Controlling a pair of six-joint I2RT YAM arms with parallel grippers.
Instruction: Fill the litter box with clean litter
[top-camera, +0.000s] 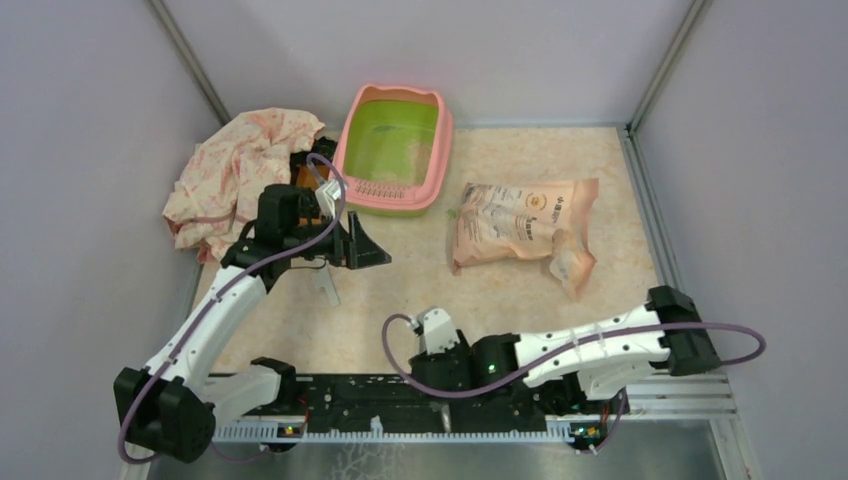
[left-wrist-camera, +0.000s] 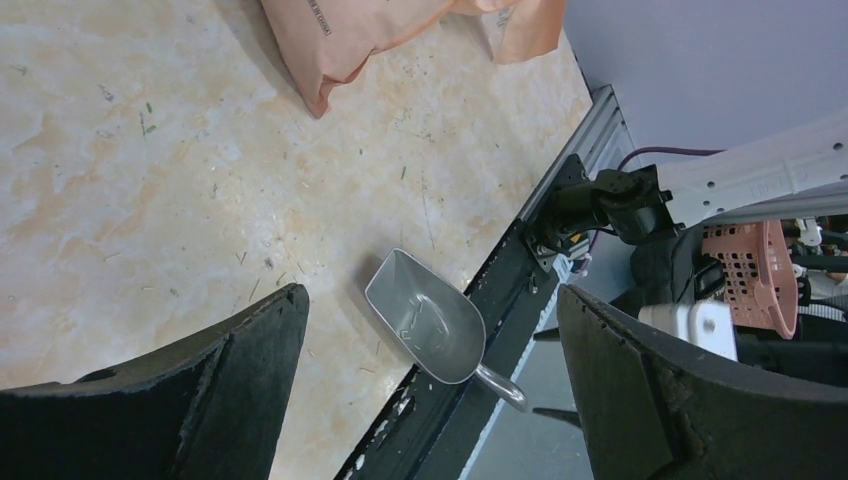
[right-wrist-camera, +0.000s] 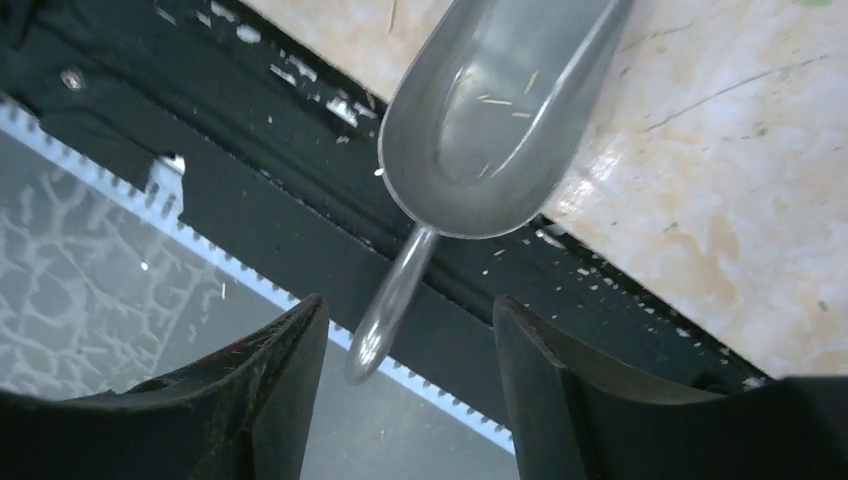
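A pink litter box (top-camera: 440, 150) with a green inside stands at the back. The crumpled paper litter bag (top-camera: 515, 220) lies at the right of the table. A metal scoop (left-wrist-camera: 425, 315) rests on the table's front edge, handle outward. My right gripper is open above the scoop's handle (right-wrist-camera: 395, 295), which lies between the fingertips in the right wrist view; the top view mostly hides the scoop under that arm. My left gripper (top-camera: 362, 248) hangs open over the table below the litter box, nothing between its fingers.
A pink patterned cloth (top-camera: 235, 170) lies heaped at the back left. A light flat piece (top-camera: 325, 288) lies left of centre. The middle of the table (top-camera: 400, 290) is clear, with grey walls around it.
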